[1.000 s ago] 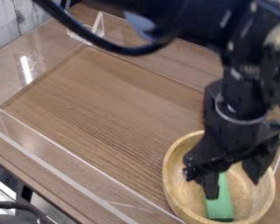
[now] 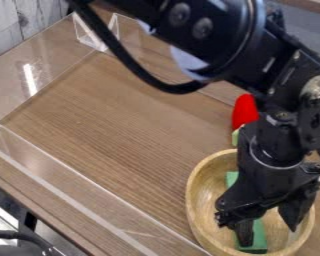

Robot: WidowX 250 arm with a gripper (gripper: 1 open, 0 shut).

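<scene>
A wooden bowl [image 2: 206, 205] sits at the lower right, with a green block [image 2: 256, 240] lying inside it. My black gripper [image 2: 263, 212] is down in the bowl over the green block, its fingers open; it hides the middle of the block, and whether the fingers touch it I cannot tell.
A red object [image 2: 244, 108] stands behind the bowl, with something light green beside it, partly hidden by the arm. The wooden tabletop [image 2: 109, 120] is clear on the left and middle. Clear edging runs along the near left edge, and a clear holder [image 2: 93, 30] is at the back.
The gripper and arm have shifted a little to the right and down over the bowl, uncovering the red object behind it.
</scene>
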